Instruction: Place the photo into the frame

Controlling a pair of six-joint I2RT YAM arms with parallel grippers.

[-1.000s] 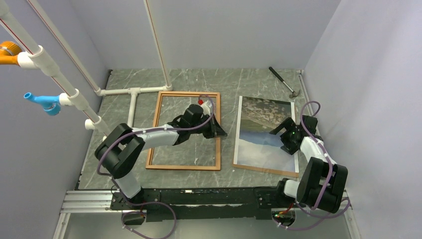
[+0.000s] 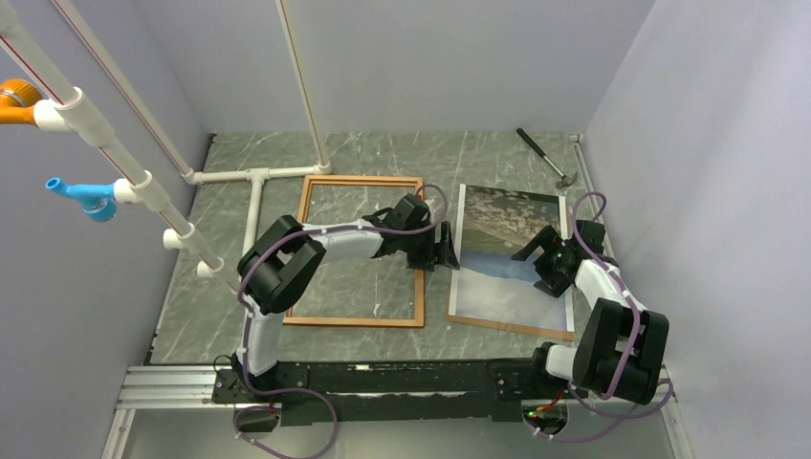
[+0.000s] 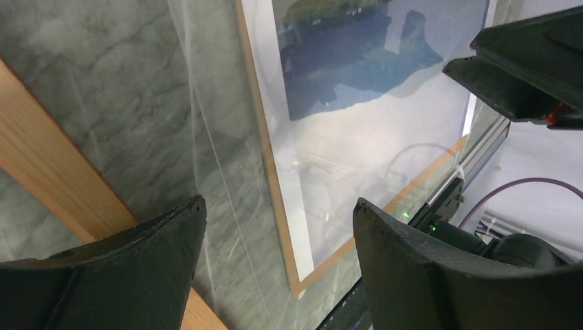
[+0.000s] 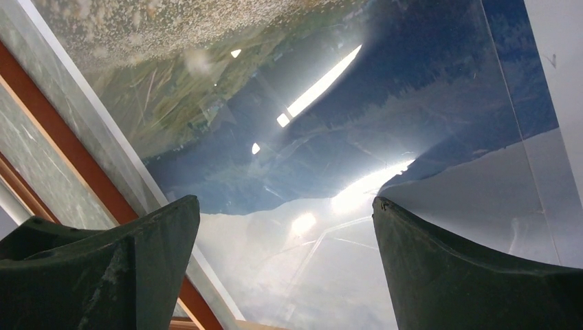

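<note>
On the right half of the table lies the photo (image 2: 507, 220), a landscape print with white borders, on a brown backing board (image 2: 512, 328). Left of it the wooden frame (image 2: 354, 322) lies flat and empty. My left gripper (image 2: 448, 251) hovers at the photo's left edge, its fingers apart. In the left wrist view the board's brown edge (image 3: 265, 130) passes between its fingers, with nothing gripped. Over the photo's right part, my right gripper (image 2: 526, 268) stands open, and the glossy photo (image 4: 330, 158) shows below its fingers (image 4: 447, 254).
A clear sheet edge (image 3: 206, 124) seems to run beside the photo in the left wrist view. A hammer (image 2: 541, 153) lies at the back right. White pipes (image 2: 253, 175) stand at the back left. Only a narrow strip of table separates frame and photo.
My left gripper has moved right, from above the frame's right side to the photo's left edge, and its fingers have opened. The right gripper shifted slightly left. Photo and frame look nearly unmoved.
</note>
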